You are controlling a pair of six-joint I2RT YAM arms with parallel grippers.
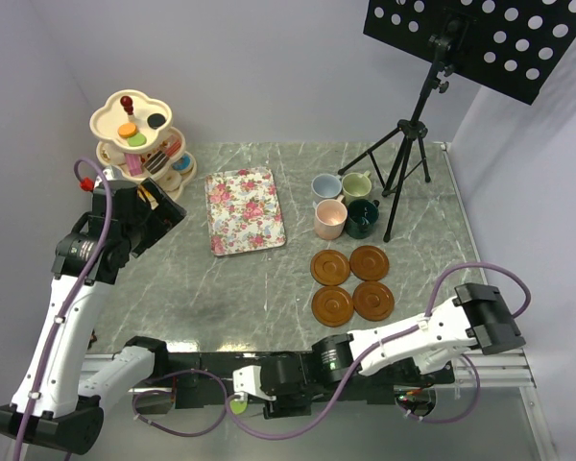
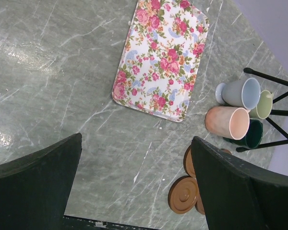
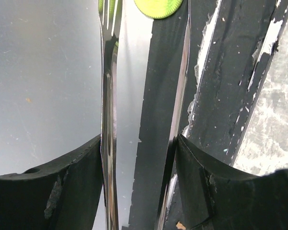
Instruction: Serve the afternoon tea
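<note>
Four cups, blue [image 1: 326, 185], green [image 1: 356, 184], pink [image 1: 330, 221] and dark teal [image 1: 362, 220], stand right of the floral tray [image 1: 246, 211]. Four brown saucers lie below them. A cream tiered stand [image 1: 110, 123] with toy treats stands at back left. My left gripper [image 1: 158, 216] hangs open before the stand; in its wrist view nothing is between the fingers. My right gripper is low at the front edge, part open, over a dark and silver edge. A small green ridged disc [image 3: 158, 5] lies beyond its fingertips.
A black music stand [image 1: 410, 130] occupies the back right. The marble table [image 1: 230, 298] is clear in front of the tray and on the left. Purple cables loop along both arms. Walls close in at back and sides.
</note>
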